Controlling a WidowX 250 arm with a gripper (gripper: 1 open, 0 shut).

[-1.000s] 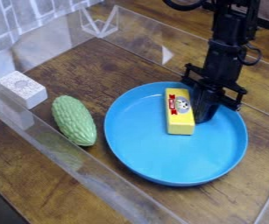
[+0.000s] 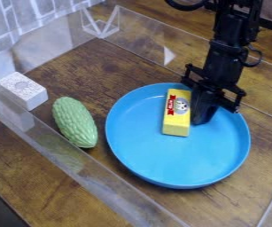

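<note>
A yellow block with a red label and a small face print lies on a blue plate at centre right. The black gripper reaches down from the top right to the right side of the block, at the plate's back. Its fingertips are dark and partly merge with one another, so I cannot tell how they stand or whether they touch the block.
A green bumpy vegetable-like object lies left of the plate, and a white block further left. Clear plastic walls border the wooden surface. Bare wood shows behind and right of the plate.
The yellow block has shifted very slightly left on the plate, with the gripper beside it moving only a little.
</note>
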